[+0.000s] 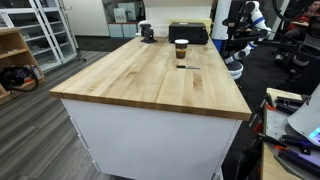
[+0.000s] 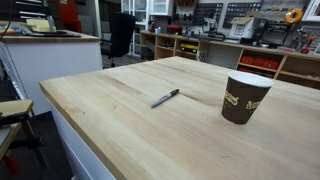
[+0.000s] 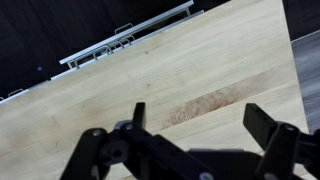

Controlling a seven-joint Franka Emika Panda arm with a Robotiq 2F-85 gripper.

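A brown paper cup (image 1: 181, 49) with a white rim stands upright on the wooden worktop (image 1: 130, 80), toward its far right side. A dark marker pen (image 1: 188, 67) lies just in front of it. In exterior view 2 the marker (image 2: 165, 98) rests to the left of the cup (image 2: 244, 98), apart from it. Over a bare stretch of worktop, the wrist view has my gripper open, its two dark fingers wide apart and nothing between them. Neither cup nor marker appears in the wrist view, and the gripper is outside both exterior views.
A black box-like item (image 1: 189, 33) and a small dark device (image 1: 147, 33) stand at the worktop's far end. A metal bar (image 3: 130, 36) runs along one worktop edge in the wrist view. Most of the wooden surface is free.
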